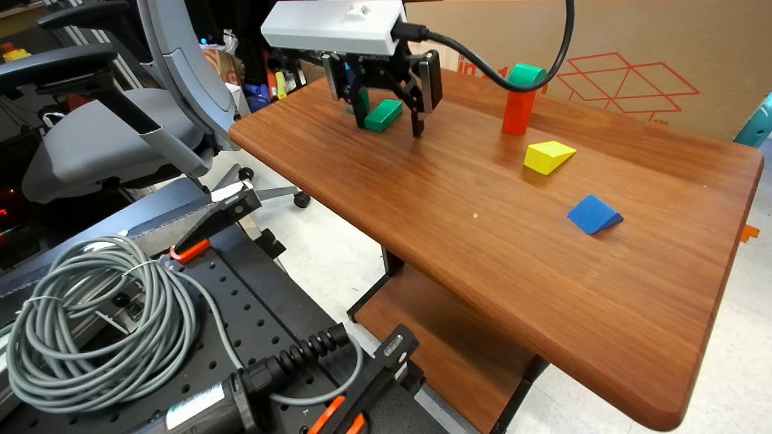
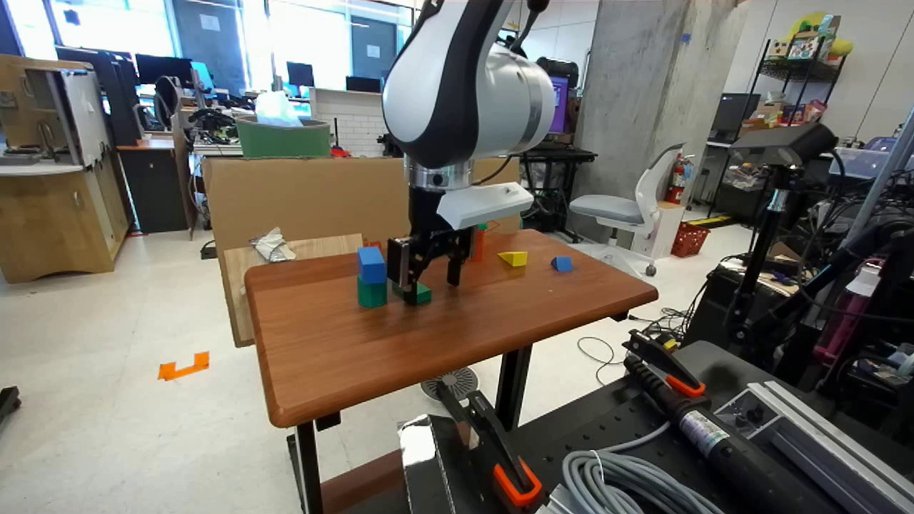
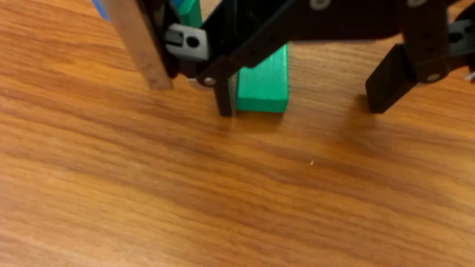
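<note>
My gripper [image 1: 389, 131] is open low over the far left part of the table in exterior view 1. A flat green block [image 3: 263, 84] lies on the wood between its fingers, close by the left finger [image 3: 225, 98] in the wrist view. A wide gap separates the block from the right finger [image 3: 386, 84]. Just outside the gripper stands a green cube [image 2: 372, 294] with a blue block [image 2: 370, 265] on top, clear in exterior view 2 and mostly hidden behind the fingers in exterior view 1.
A red cylinder [image 1: 518, 113] stands upright with a green piece [image 1: 526, 75] on top. Toward the right lie a yellow wedge [image 1: 548, 156] and a blue triangular block [image 1: 594, 214]. The front of the wooden table [image 1: 463, 239] is bare.
</note>
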